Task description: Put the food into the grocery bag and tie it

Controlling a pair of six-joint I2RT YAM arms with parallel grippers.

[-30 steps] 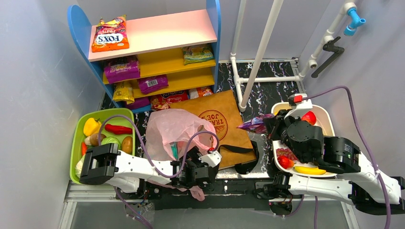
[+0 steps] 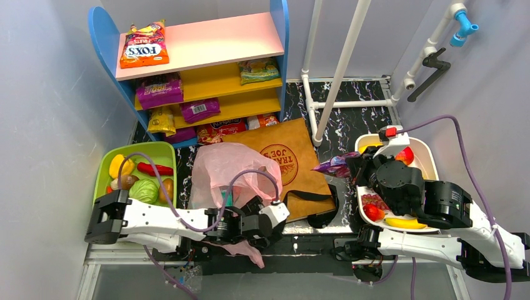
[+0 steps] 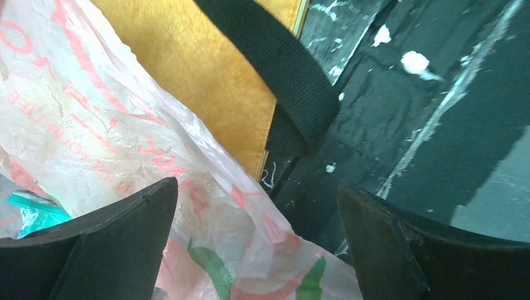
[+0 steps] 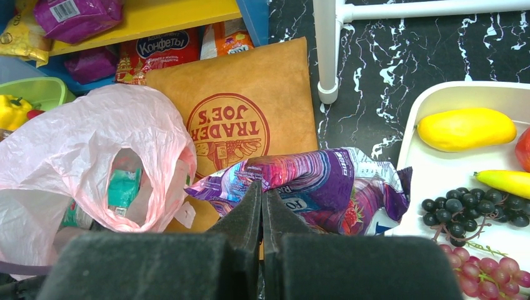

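A thin pink-white plastic bag [image 2: 215,164] stands with its mouth agape on the counter; in the right wrist view teal packages [image 4: 124,187] show inside the bag [image 4: 94,125]. My right gripper is shut on the edge of a crinkled purple snack packet [image 4: 312,178], holding it above the brown paper bag. At the near side of the plastic bag, my left gripper is open. Part of the bag's film [image 3: 206,206] runs between and below its spread fingers, not clasped. The top view hides the left fingertips behind the arm.
A brown Trader Joe's bag [image 2: 306,150] with a black strap lies flat beside the plastic bag. To the left is a green bin [image 2: 112,159] of vegetables, to the right a white fruit tray [image 2: 425,150]. A snack shelf [image 2: 206,40] and white pipes [image 2: 340,62] stand behind.
My left arm has shifted slightly left and toward the front edge, and the plastic bag's near edge has moved a little. The right arm with the purple packet has barely moved.
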